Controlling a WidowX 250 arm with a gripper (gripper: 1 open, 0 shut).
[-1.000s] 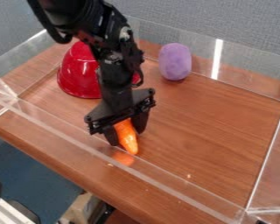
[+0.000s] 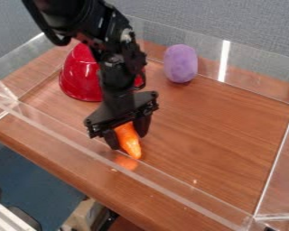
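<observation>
My black gripper [image 2: 120, 133] hangs low over the wooden surface at the front left, its fingers around the upper end of an orange carrot-like object [image 2: 130, 143]. The object points down toward the front clear wall, where an orange patch shows through. Whether the fingers are closed on it is hard to tell, as the gripper body hides part of them.
A red bowl-like object [image 2: 77, 70] stands at the back left behind the arm. A purple oval object [image 2: 181, 63] sits at the back. Clear low walls [image 2: 183, 193] border the wooden surface [image 2: 219, 135], whose right half is free.
The gripper has shifted very slightly; otherwise the scene looks the same as a second ago.
</observation>
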